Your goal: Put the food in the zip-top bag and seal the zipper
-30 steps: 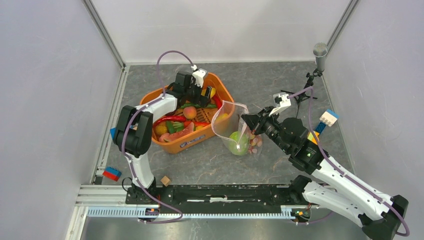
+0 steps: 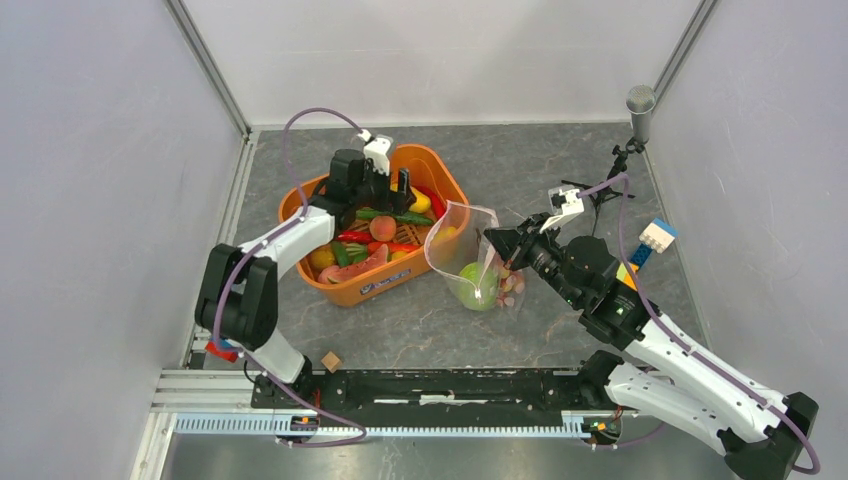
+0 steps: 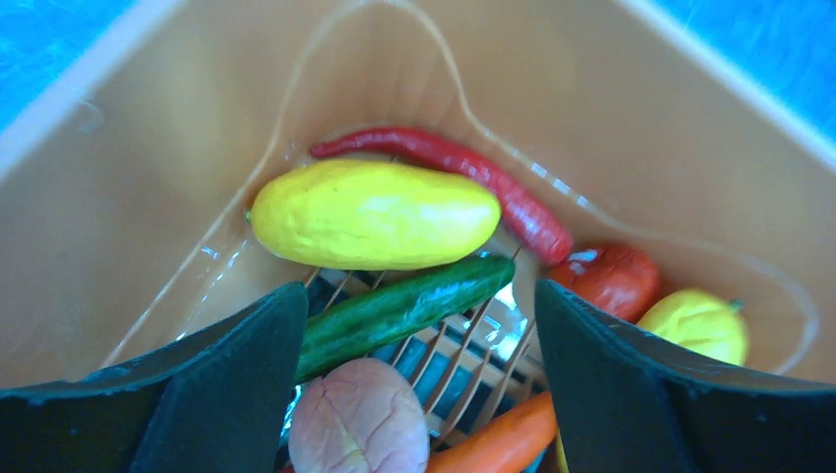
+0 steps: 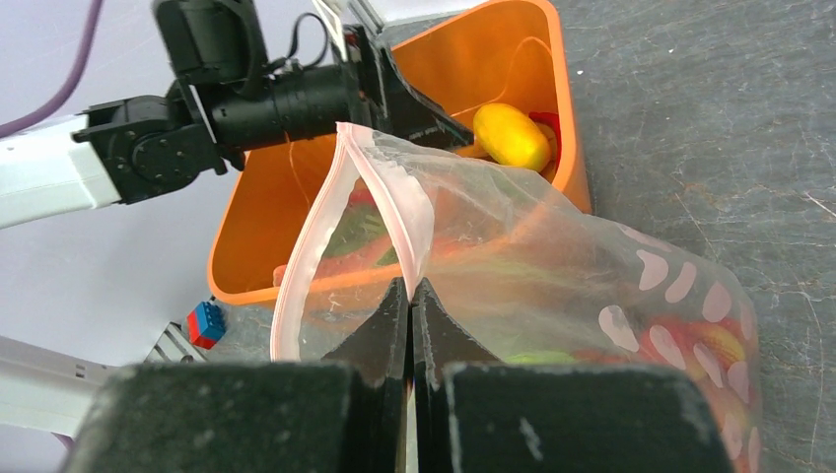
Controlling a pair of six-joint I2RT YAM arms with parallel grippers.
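My left gripper stands open inside the orange basket, nothing held between its fingers. Below it lie a green cucumber, a pinkish peach and a yellow oval fruit, with a red chili against the basket wall. To the basket's right stands the clear zip top bag, its mouth spread toward the basket. A round green item shows inside the bag. My right gripper is shut on the rim of the bag's opening.
Toy bricks and a microphone on a stand occupy the right side. A small wooden block lies near the front rail. Bare grey table shows in front of the bag.
The left arm has shifted left, its gripper moving slightly left over the basket. My right arm and the bag look almost unchanged.
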